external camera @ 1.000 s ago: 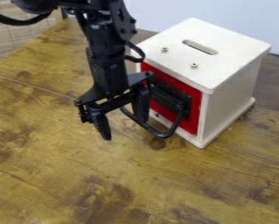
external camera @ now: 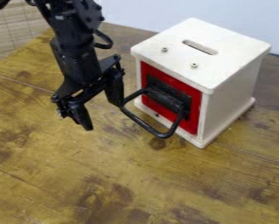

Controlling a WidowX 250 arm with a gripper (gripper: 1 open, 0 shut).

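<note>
A white wooden box (external camera: 229,105) with a slot on top and a red front (external camera: 191,125) stands on the right of the camera view. A black door or panel (external camera: 169,93) with a black looped handle (external camera: 165,133) is set in that front. My black gripper (external camera: 96,106) hangs left of the box, open, its fingers low beside the handle's left end. Nothing shows between the fingers; whether the right one touches the handle is unclear.
The wooden table (external camera: 72,175) is clear in the front and on the left. A white wall stands behind the box, and a woven mat (external camera: 13,35) is at the back left.
My gripper has moved left and up, away from the front of the box. The box and handle look unchanged.
</note>
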